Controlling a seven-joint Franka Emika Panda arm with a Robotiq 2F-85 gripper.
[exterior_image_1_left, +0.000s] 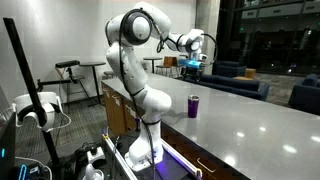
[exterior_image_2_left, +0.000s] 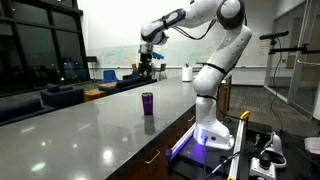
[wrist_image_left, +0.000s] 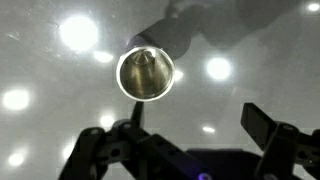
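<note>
A dark purple cup (exterior_image_1_left: 193, 106) stands upright on the long grey table, near its edge by the arm's base. In exterior view 2 the same cup (exterior_image_2_left: 147, 104) is on the tabletop, with a white roll at the far end. From above, the wrist view shows the round mouth of the cup (wrist_image_left: 146, 74) and its shiny, empty-looking inside. My gripper is open, its two black fingers wide apart with only bare tabletop between them. It hangs well above the table, and the cup lies beyond the left finger (wrist_image_left: 136, 118), outside the gap. In exterior view 1 the gripper (exterior_image_1_left: 191, 74) is high over the cup.
The grey table (exterior_image_1_left: 240, 125) is otherwise bare, with bright lamp reflections on it. Dark blue sofas (exterior_image_1_left: 236, 86) stand beyond its far side. A white headset (exterior_image_1_left: 42, 112) and a black post stand off the table at the left.
</note>
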